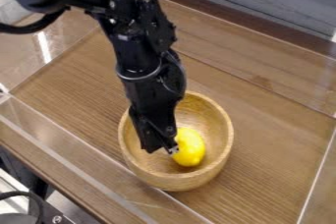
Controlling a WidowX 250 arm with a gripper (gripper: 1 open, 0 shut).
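A tan round bowl (pixel 171 176) sits on the wooden surface, holding a yellow object (pixel 190 146) on its right side. The black gripper (pixel 160 141) reaches down from the top into the bowl, its tip just left of the yellow object. Its fingers look close together, with nothing visible held; the arm hides the back left of the bowl.
Bare wooden tabletop (pixel 262 90) extends to the right and behind. A pale wall or ledge (pixel 262 2) runs along the back. A clear strip runs along the left edge, and a black cable lies at the bottom left.
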